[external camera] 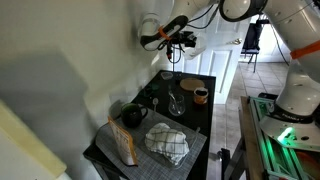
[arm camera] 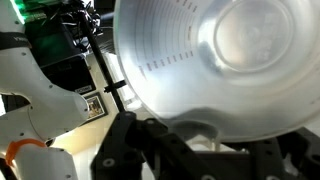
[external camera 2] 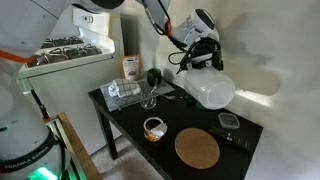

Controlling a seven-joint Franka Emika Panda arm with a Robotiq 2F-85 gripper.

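A white, see-through plastic container (arm camera: 240, 60) fills much of the wrist view, its ridged wall and round base turned to the camera. In exterior view 2 the container (external camera 2: 208, 90) hangs tilted in the air above the far end of the black table. My gripper is shut on its thin rim; the exact grip is partly hidden behind the wall. The gripper (external camera 2: 205, 64) is just above the container in exterior view 2. Against the white background in exterior view 1, the container is hard to make out near the gripper (external camera: 177, 47).
On the black table (external camera 2: 150, 145) are a round brown board (external camera 2: 197, 148), an orange-brown mug (external camera 2: 155, 128), a clear glass jar (external camera: 177, 104), a dark pot (external camera: 132, 114) and a checked cloth (external camera: 167, 142). A small clear tub (external camera 2: 229, 121) lies near the wall.
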